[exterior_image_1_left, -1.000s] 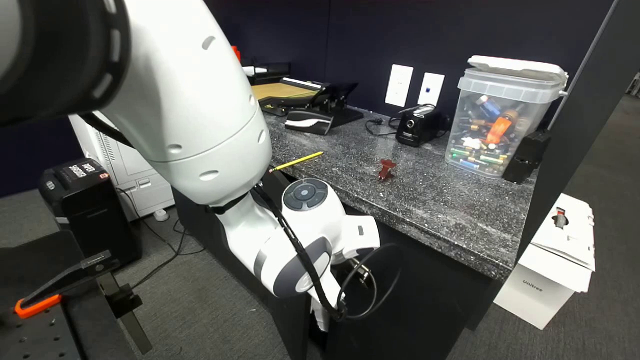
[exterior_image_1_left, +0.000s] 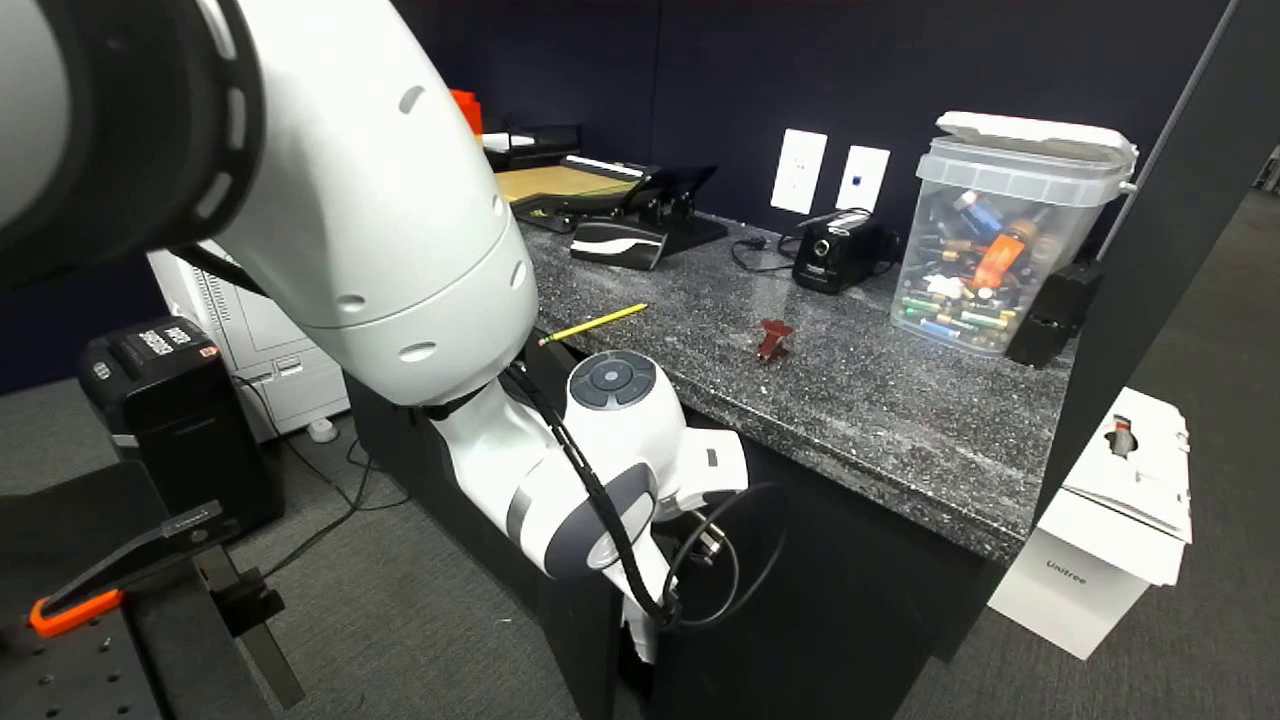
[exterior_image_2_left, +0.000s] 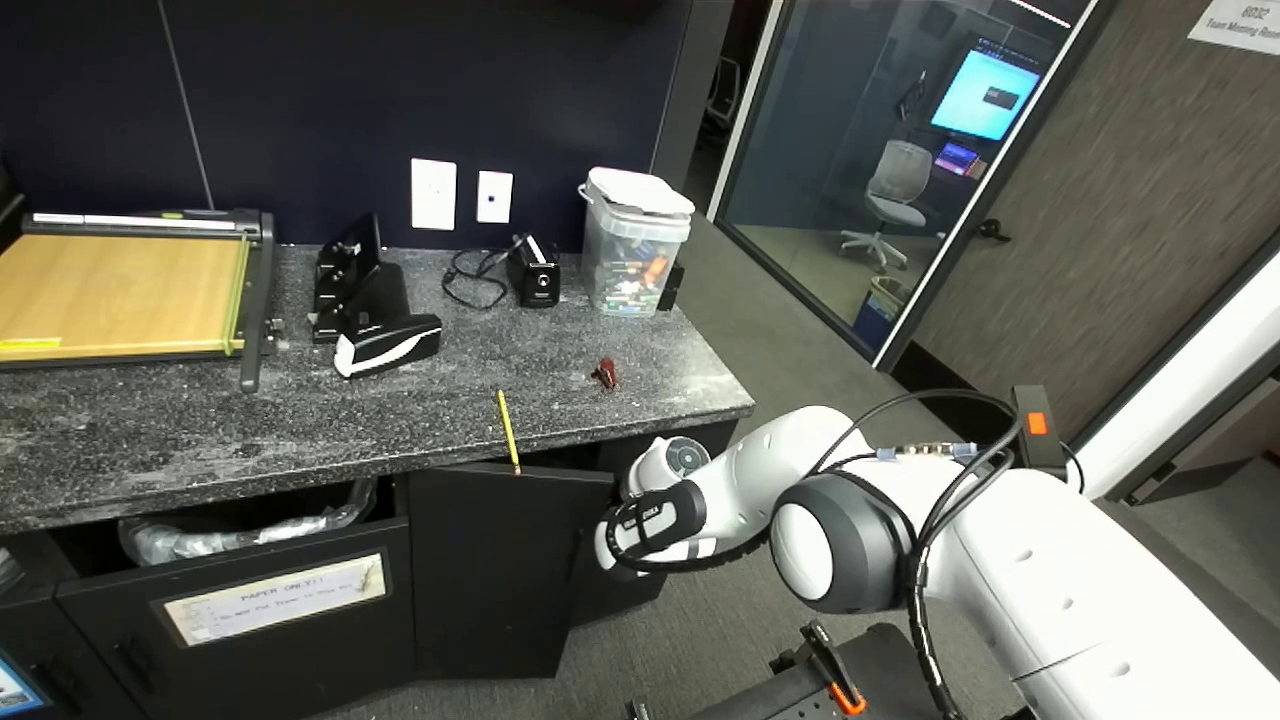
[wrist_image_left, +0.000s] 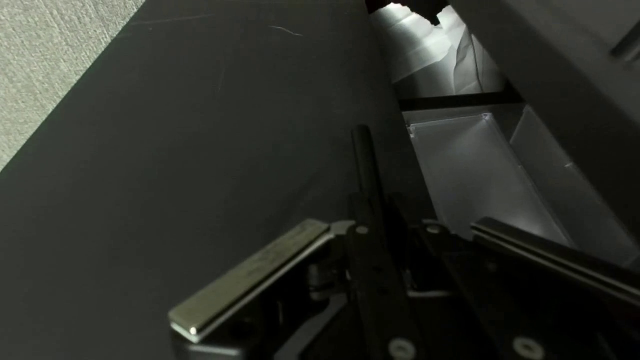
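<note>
A slim dark bar handle (wrist_image_left: 363, 150) stands along a black panel (wrist_image_left: 210, 138) in the wrist view. My gripper is shut on this handle, its fingers on either side of the bar's near part. In exterior view 2 a black cabinet door (exterior_image_2_left: 498, 564) stands out from under the counter, with the arm's wrist (exterior_image_2_left: 654, 528) at its right side. That view hides the gripper itself. From exterior view 1 the white wrist (exterior_image_1_left: 624, 468) is seen low at the counter's front edge.
The speckled counter (exterior_image_1_left: 888, 420) bears a yellow pencil (exterior_image_1_left: 594, 324), a red clip (exterior_image_1_left: 774, 340), a black sharpener (exterior_image_1_left: 831, 250) and a clear bucket (exterior_image_1_left: 1008, 240) of batteries. To the left of the door, a drawer (exterior_image_2_left: 270, 600) carries a paper label. Past the panel, an open compartment (wrist_image_left: 474, 162) shows.
In exterior view 1 the wrist has shifted slightly left and up, and the upper arm slightly left. The things on the counter have stayed where they were.
</note>
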